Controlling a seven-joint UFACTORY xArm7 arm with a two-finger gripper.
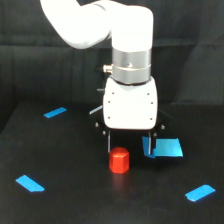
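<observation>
A small red cylinder [119, 160] stands upright on the dark table, near the middle of the camera view. Just above and slightly behind it in the picture hangs my gripper [130, 147], its white hand [130, 106] pointing down. Two thin dark fingers show apart, one on each side below the hand, so the gripper looks open. Nothing shows held between them. The red cylinder is nearer the left finger in the picture. Whether a finger touches it cannot be told from here.
A bright blue square [166, 148] lies flat to the right of the cylinder, partly behind the right finger. Blue tape strips mark the table at back left [55, 112], front left [30, 184] and front right [200, 192]. The rest of the table is clear.
</observation>
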